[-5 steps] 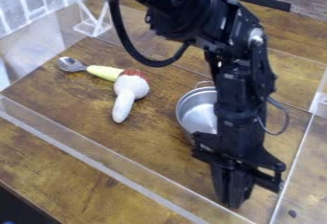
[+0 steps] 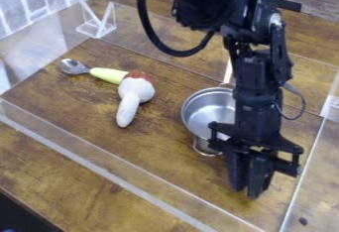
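Note:
My black gripper (image 2: 255, 176) points down at the right side of the wooden table, low in front of a metal bowl (image 2: 205, 110) and partly hiding it. Its fingertips are close together, shut, with nothing visible between them. A white and red toy (image 2: 131, 97), shaped like a mushroom or radish, lies left of the bowl. Behind it is a metal spoon with a pale yellow handle (image 2: 74, 66).
Clear tray walls edge the work area at the left and right. A clear plastic rack (image 2: 99, 20) stands at the back left. The front left and back middle of the wooden surface (image 2: 79, 167) are clear.
My gripper has risen slightly and shifted a little to the right, uncovering more of the bowl. The objects on the left have not moved.

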